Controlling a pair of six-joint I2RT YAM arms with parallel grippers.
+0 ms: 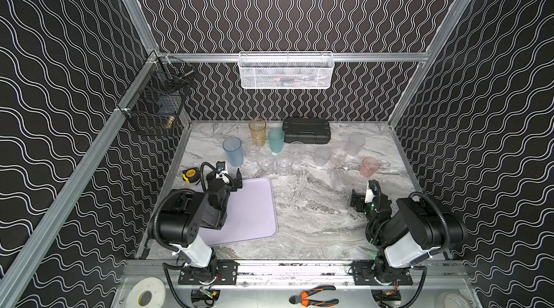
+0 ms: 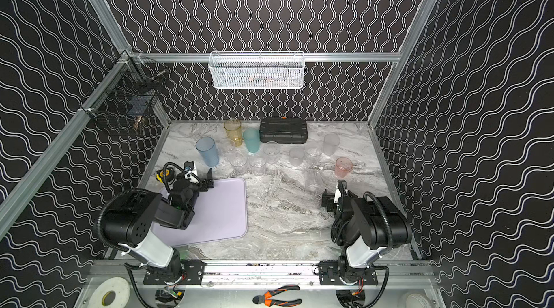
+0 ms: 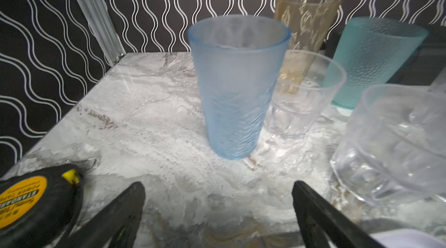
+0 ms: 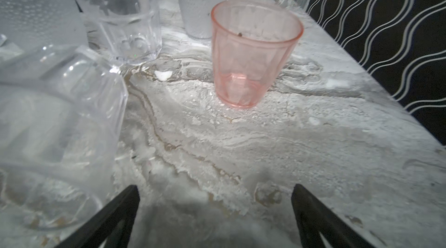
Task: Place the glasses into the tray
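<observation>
A bare lavender tray (image 1: 254, 215) lies at the front left, partly covered by the left arm. My left gripper is open and empty, facing an upright blue glass (image 3: 237, 90) a short way ahead. Behind that glass stand an amber glass (image 3: 302, 20), a teal glass (image 3: 371, 57) and a clear glass (image 3: 302, 90). My right gripper also stands open with nothing between its fingers. Ahead of it is an upright pink glass (image 4: 253, 52); to its left a clear glass (image 4: 51, 141) appears tipped over. Several more clear glasses stand across the table's middle.
A black case (image 1: 306, 130) sits at the back of the table. Left of the tray is a tape measure (image 1: 191, 175). Pliers (image 1: 314, 296) lie beyond the front rail. Open marble surface (image 1: 317, 215) stretches between the arms.
</observation>
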